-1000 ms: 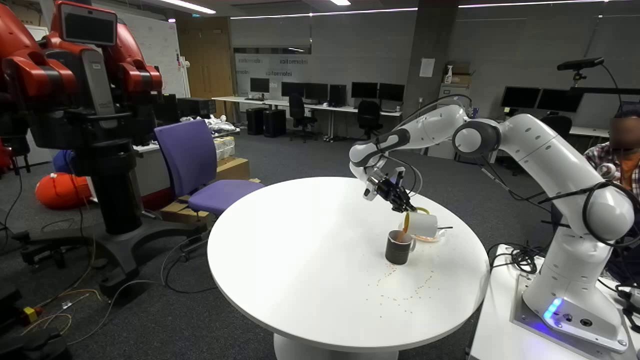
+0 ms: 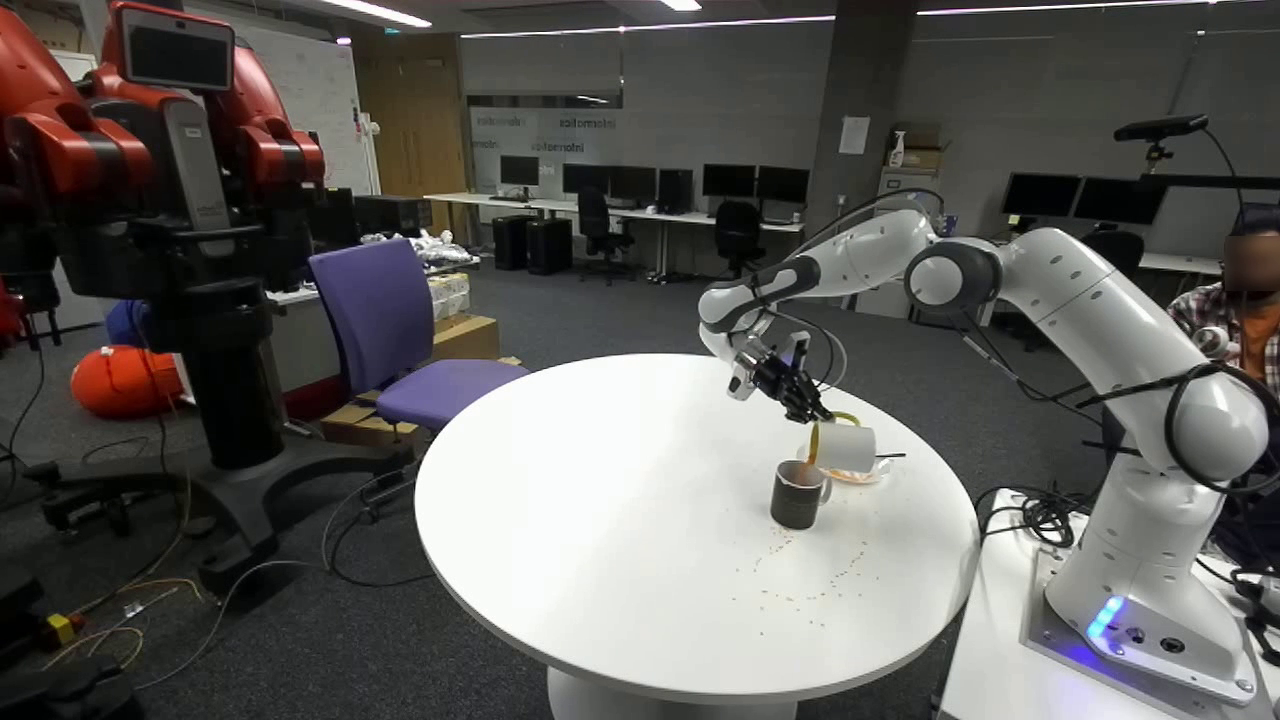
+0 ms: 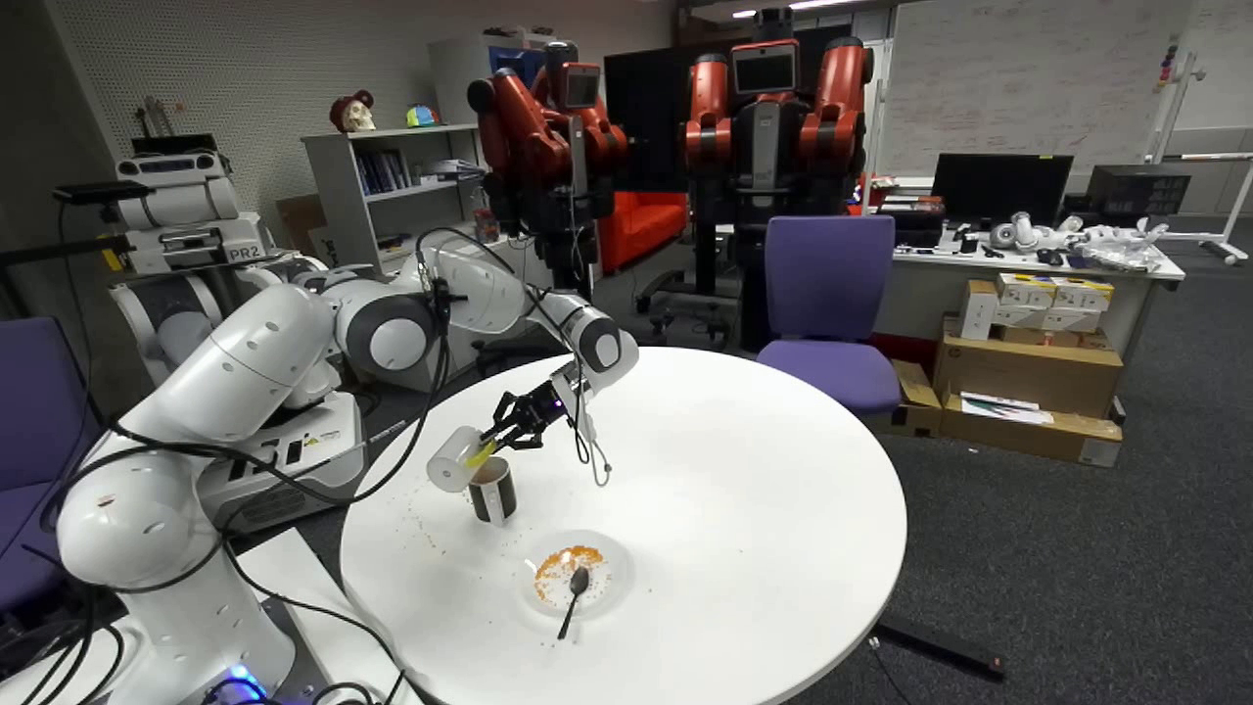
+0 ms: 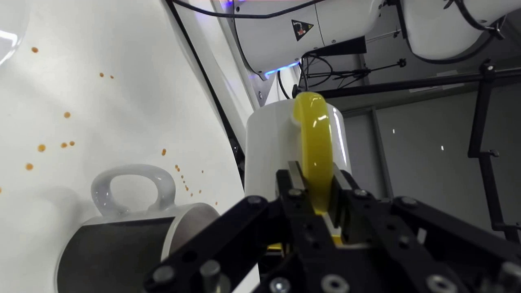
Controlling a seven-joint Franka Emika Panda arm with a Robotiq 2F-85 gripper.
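My gripper is shut on the yellow handle [image 4: 317, 146] of a white mug [image 4: 273, 141]. In exterior view 1 that white mug [image 2: 848, 449] lies tipped on its side in the air, its yellow-rimmed mouth over the dark mug. The dark mug [image 2: 795, 496] stands upright on the table, its inside mostly hidden. It shows at the lower left of the wrist view, where the dark mug [image 4: 117, 254] has its pale handle towards the top.
Small orange bits [image 2: 828, 588] lie scattered on the white round table [image 2: 600, 504]. A clear plate [image 3: 617, 576] holds more orange bits and a dark spoon [image 3: 579, 582]. Much of the table away from the mugs is clear.
An orange-brown streak between the white mug's mouth and the dark mug was visible a second ago and is gone now. The arm and the white mug look almost unmoved.
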